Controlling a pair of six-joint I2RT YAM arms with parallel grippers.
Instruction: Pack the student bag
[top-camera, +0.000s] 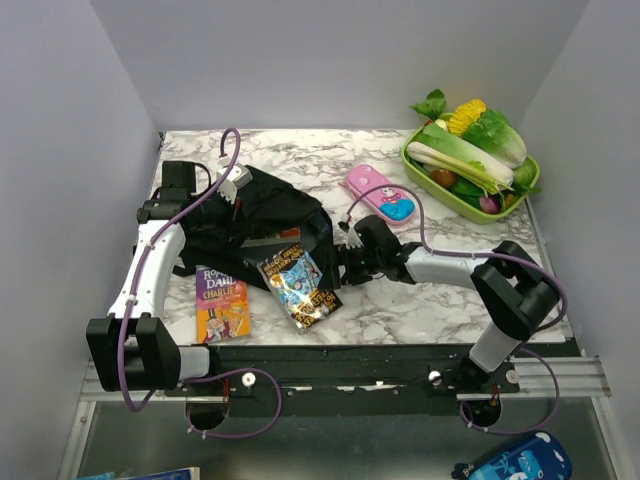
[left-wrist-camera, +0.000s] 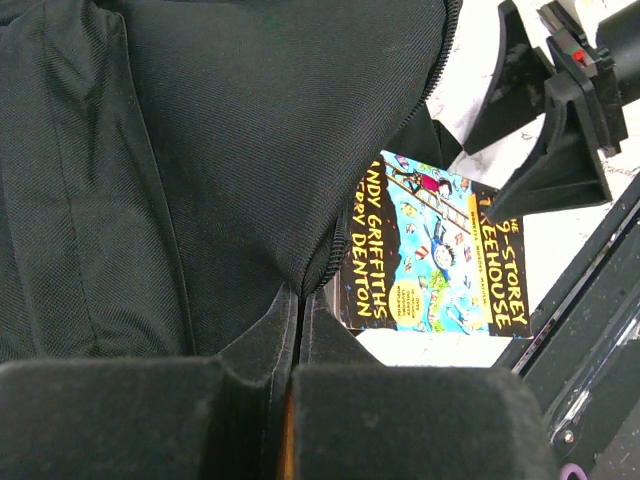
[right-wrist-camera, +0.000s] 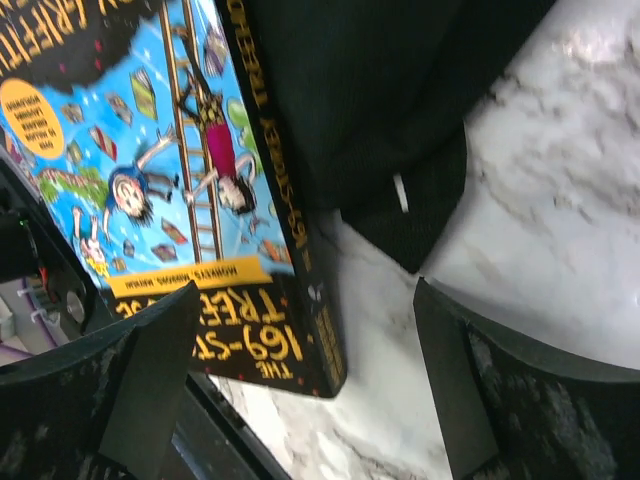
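The Treehouse book lies face up at the mouth of the black bag, most of it outside on the marble. Inside the mouth, part of another book shows. My left gripper is shut on the bag's upper edge near the zipper, raising that flap. The right gripper stands open at the Treehouse book's outer end. In the right wrist view, a corner of that book shows between the spread fingers; whether they touch it I cannot tell.
The Charlie book lies left of the Treehouse book. Farther right are a pink pencil case and a green basket of vegetables. A blue item sits below the front rail. Bare marble lies right of the bag.
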